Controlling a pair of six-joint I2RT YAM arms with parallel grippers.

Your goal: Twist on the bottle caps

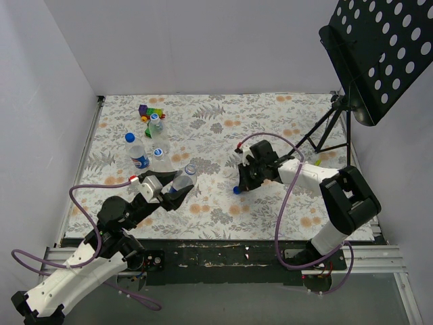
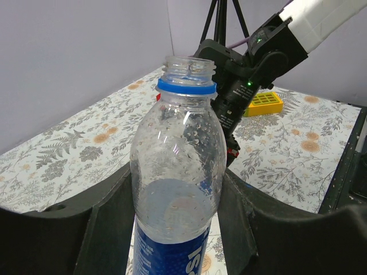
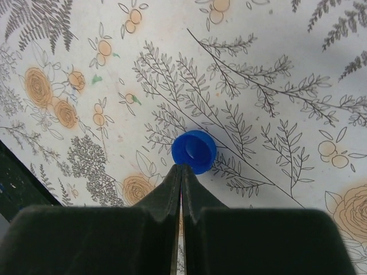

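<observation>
An uncapped clear bottle (image 2: 180,143) with a blue neck ring and blue label stands upright in the left wrist view. My left gripper (image 1: 177,193) is shut on this bottle, one finger on either side of its body. On the cloth lies a loose blue cap (image 3: 195,152), its hollow side showing in the right wrist view. My right gripper is shut with nothing between its fingers; its tips overlap the near rim of the cap in that view. Whether they touch it I cannot tell. From above, the cap (image 1: 237,190) appears just left of the right fingers.
Several other bottles stand left of centre, among them a blue-capped one (image 1: 137,150). Colourful toy blocks (image 1: 150,112) lie behind them. A black stand (image 1: 345,105) rises at the back right. The back middle of the flowered table is clear.
</observation>
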